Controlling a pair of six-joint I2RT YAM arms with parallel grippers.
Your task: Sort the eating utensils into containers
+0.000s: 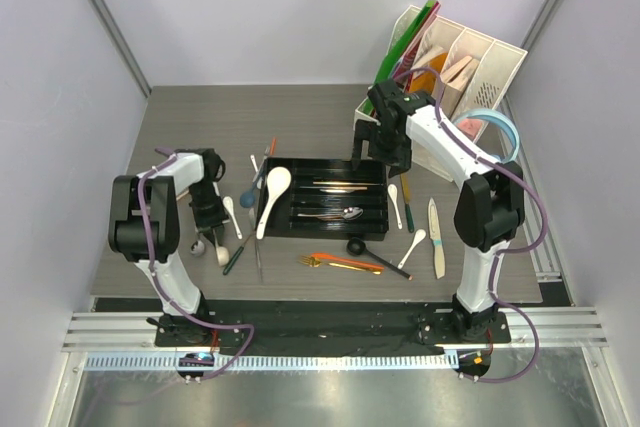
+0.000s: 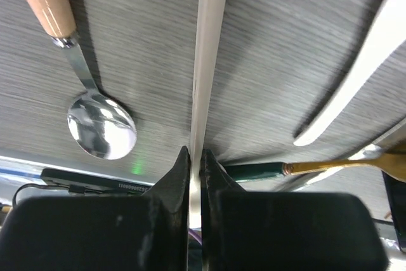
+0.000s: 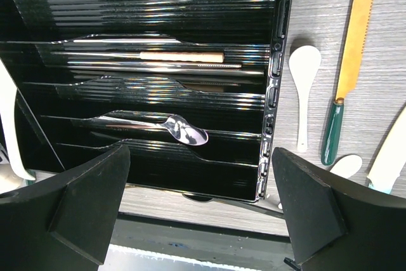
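In the left wrist view my left gripper is shut on the thin handle of a beige ladle (image 2: 209,36), which runs up between the fingertips. From the top view, the ladle's pale bowl (image 1: 222,256) shows just below that gripper at the table's left. A steel spoon with a pinkish handle (image 2: 101,122) lies beside it. The black divided tray (image 3: 146,176) holds several slim utensils, a metal spoon (image 3: 184,130) and, across its left end, a big white spoon (image 1: 275,185). Over the tray, my right gripper stands open and empty.
Right of the tray lie a white spoon (image 3: 304,71), a gold knife with a green handle (image 3: 349,68) and a white knife (image 1: 436,237). A black ladle (image 1: 357,247) and a gold fork (image 1: 312,261) lie in front. A white rack (image 1: 500,57) stands at the back right.
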